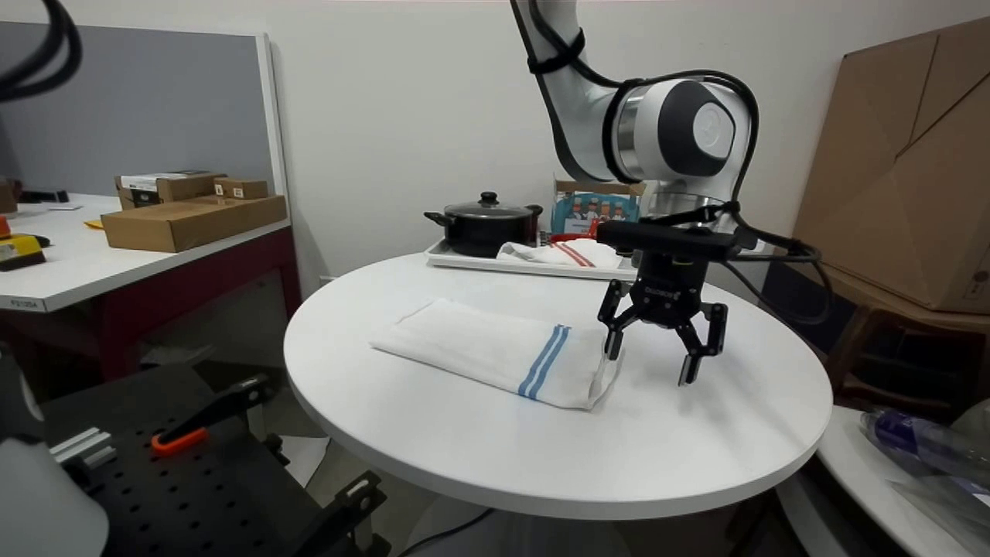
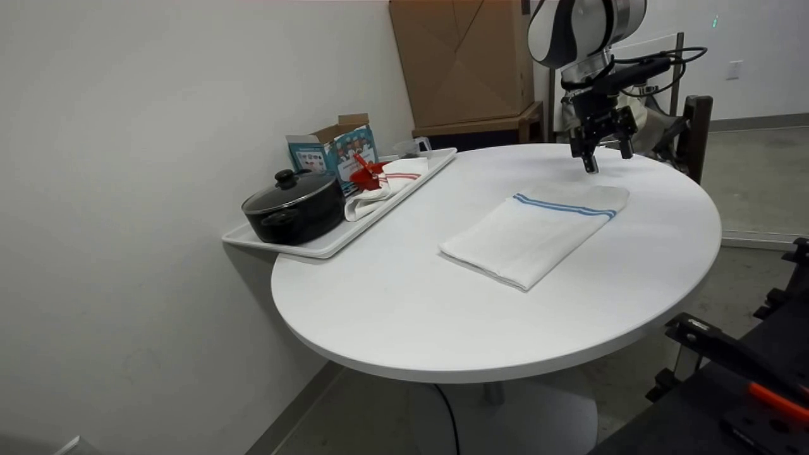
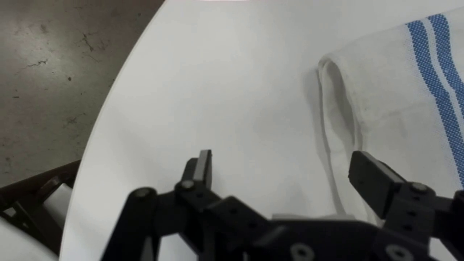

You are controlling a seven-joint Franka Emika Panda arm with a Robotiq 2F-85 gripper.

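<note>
A white towel with two blue stripes (image 1: 483,351) lies folded flat on the round white table (image 1: 445,455). In the wrist view the towel's short folded edge (image 3: 374,87) lifts slightly, its layers parted. My gripper (image 1: 654,367) stands open at that striped end, with its fingers spread and nothing held. One fingertip (image 3: 374,182) appears over the towel's edge; the other (image 3: 202,169) is over bare table. Whether the nearer finger touches the cloth, I cannot tell. From the second exterior side, the gripper (image 2: 607,160) shows behind the striped end of the towel (image 2: 531,235).
Along the wall a white tray (image 2: 334,246) carries a black lidded pot (image 2: 296,208), a red-striped cloth (image 2: 390,186), a red item (image 2: 368,178) and an open blue box (image 2: 352,151). Around the towel the table is clear. A large cardboard box (image 1: 900,176) stands at the right.
</note>
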